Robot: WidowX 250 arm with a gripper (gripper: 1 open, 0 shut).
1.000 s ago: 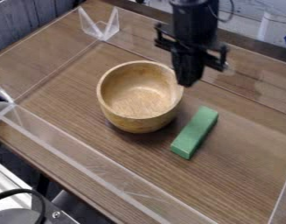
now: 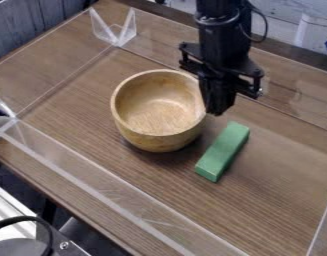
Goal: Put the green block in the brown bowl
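The green block (image 2: 223, 152) lies flat on the wooden table, just to the right of the brown bowl (image 2: 132, 127), with a narrow gap of table between them. Nothing shows inside the bowl. My black gripper (image 2: 217, 105) points down at the bowl's right rim, above and behind the block's far end. It appears clear of the block. Its fingers are dark and close together at the tip, and whether they are parted is too small to tell.
A small clear plastic piece (image 2: 114, 27) sits at the far left. Wooden table (image 2: 279, 190) lies bare to the right of the block and in front of it. At the lower left is a dark cable with metal hardware (image 2: 22, 235).
The arm has come lower and toward the camera, bringing the gripper nearer the block's far end. Bowl and block have stayed where they were.
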